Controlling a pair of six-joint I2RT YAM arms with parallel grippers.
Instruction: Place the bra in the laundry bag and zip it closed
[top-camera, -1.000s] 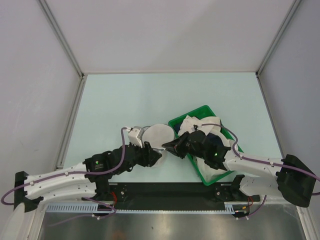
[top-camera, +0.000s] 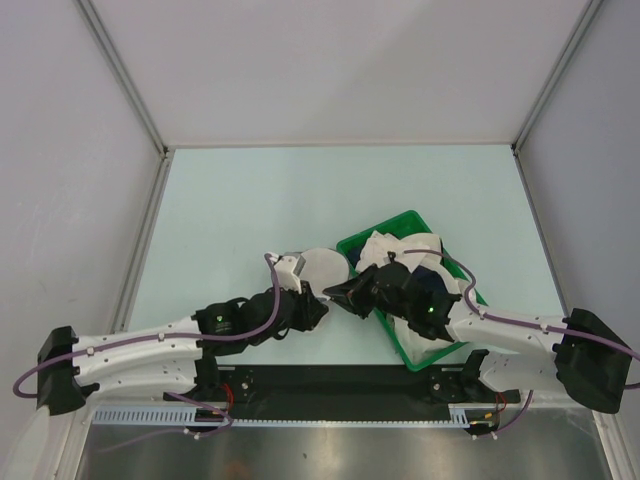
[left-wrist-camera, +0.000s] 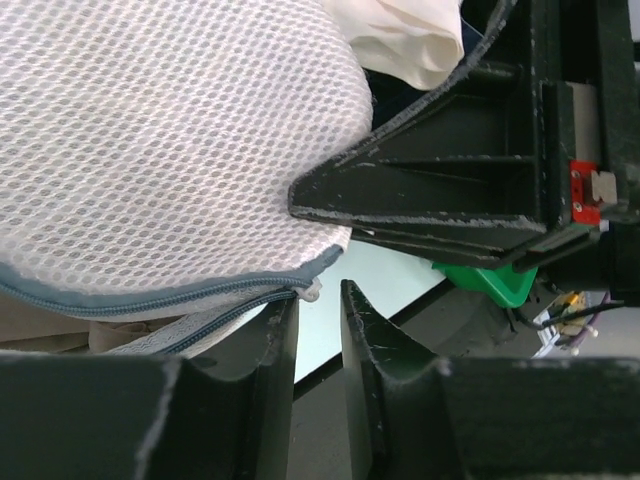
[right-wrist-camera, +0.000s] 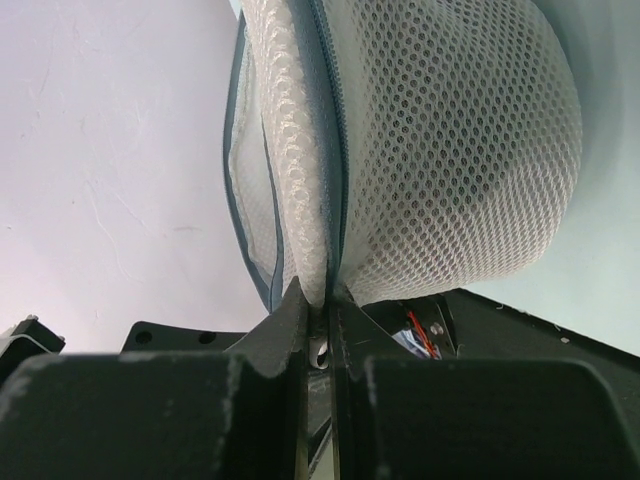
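Observation:
The white mesh laundry bag (top-camera: 324, 266) with grey-blue zip edging (left-wrist-camera: 200, 287) hangs between my grippers. My right gripper is shut on the bag's zipped edge, seen folded in the right wrist view. My left gripper is part open at the zip's end beside the right gripper; a small pale zip end sits by its left finger, and whether it is held cannot be told. The bra cannot be made out.
A green basket (top-camera: 408, 220) of white and dark cloths (top-camera: 394, 247) stands to the right, under my right arm. The table (top-camera: 230, 190) is clear at the back and left.
My left gripper has moved slightly right and toward the back, closer to the zip end. The right gripper holds still.

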